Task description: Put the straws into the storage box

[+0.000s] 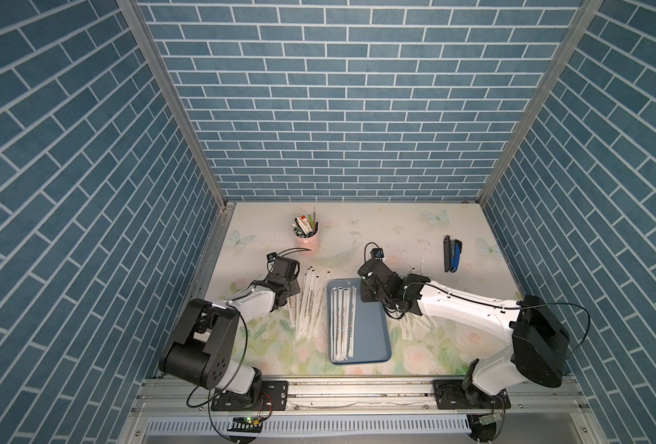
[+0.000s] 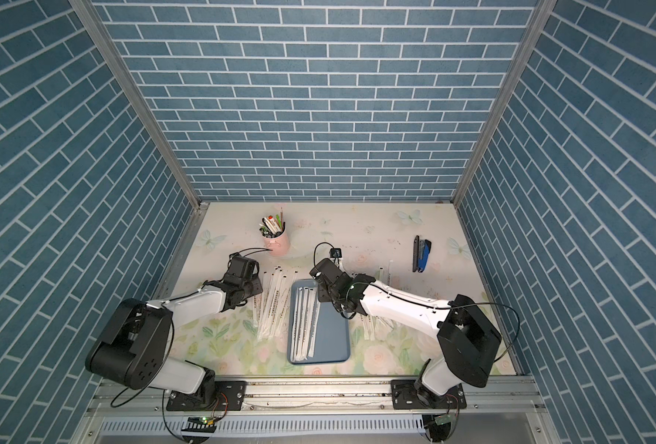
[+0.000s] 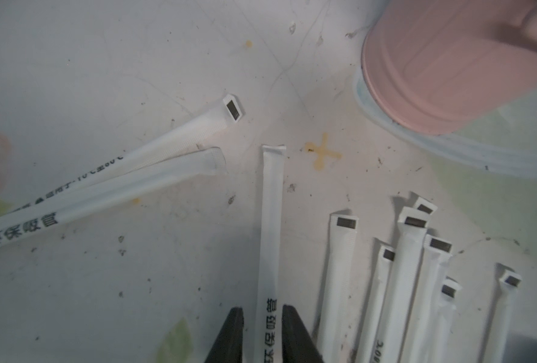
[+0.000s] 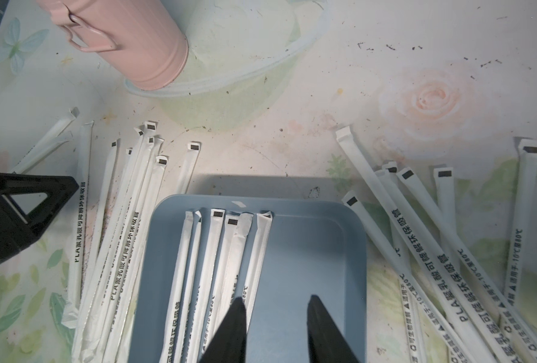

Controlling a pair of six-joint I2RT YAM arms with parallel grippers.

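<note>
In the right wrist view the blue-grey storage box [image 4: 304,260] holds several paper-wrapped straws [image 4: 211,272] lying lengthwise along its left side. My right gripper hangs over the box, open and empty, right of those straws. In the left wrist view one wrapped straw [image 3: 270,230] runs up between the fingers of my left gripper. Its fingers stand part open on either side, with a gap to the straw. More loose straws [image 3: 401,284] lie to the right of it, and a pair of straws [image 3: 129,175] slants off to the left. A further group [image 4: 438,260] lies right of the box.
A pink pen cup [image 1: 307,240] stands behind the left-hand straws, close to the left gripper. The stapler [image 1: 452,254] lies at the back right. Inside the box, the right half is bare, and the table's back middle is clear.
</note>
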